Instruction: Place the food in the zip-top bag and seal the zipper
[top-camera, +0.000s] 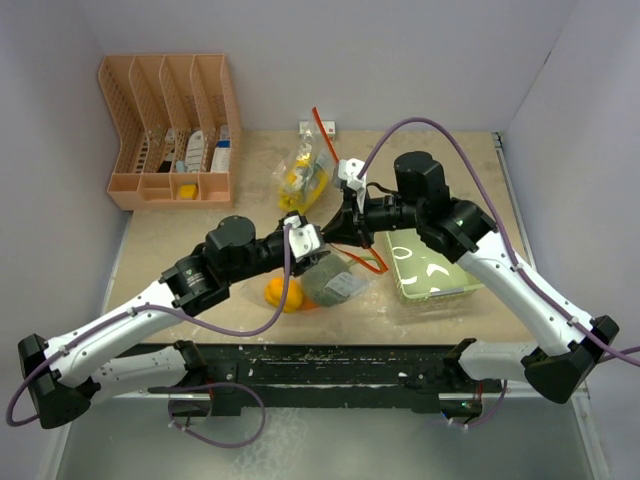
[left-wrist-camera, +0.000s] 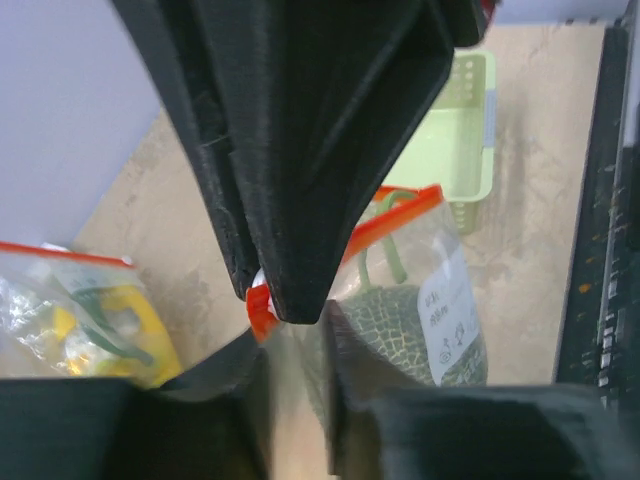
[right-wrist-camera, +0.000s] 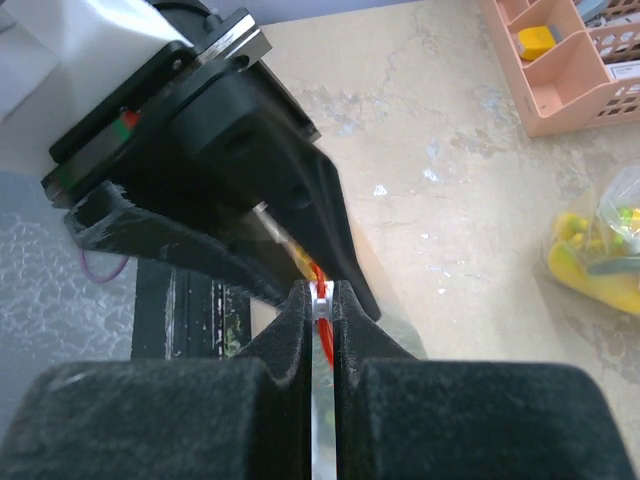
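Note:
A zip top bag with orange zipper, holding yellow and green food, stands at the front middle. My right gripper is shut on the zipper, a red strip between its tips. My left gripper is at the same zipper beside it; in the right wrist view its dark fingers lie round the strip, but how far they are closed is unclear. The right gripper's black fingers fill the top of the left wrist view. A second bag with yellow food lies behind.
A pale green basket sits at the right, partly under my right arm. A peach organizer stands at the back left. The table is clear between the organizer and my left arm.

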